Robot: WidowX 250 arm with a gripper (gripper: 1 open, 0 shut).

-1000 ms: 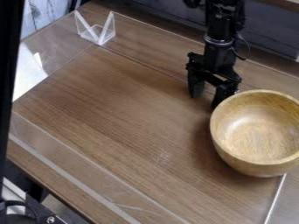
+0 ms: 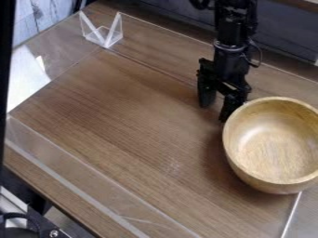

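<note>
The black robot arm reaches down from the top of the view to the wooden table point(image 2: 118, 130). Its gripper point(image 2: 217, 96) is low over the tabletop, fingers spread open, just behind and left of a large wooden bowl point(image 2: 273, 149) at the right. The near finger is close to the bowl's rim; whether it touches cannot be told. Nothing clear shows between the fingers, though the dark parts are hard to make out.
A small clear angular stand point(image 2: 102, 31) sits at the back left. The middle and left of the tabletop are otherwise bare. A wall runs along the back, and the table's edge is at lower left.
The arm and gripper have shifted very slightly to the left and down. The bowl looks almost unmoved.
</note>
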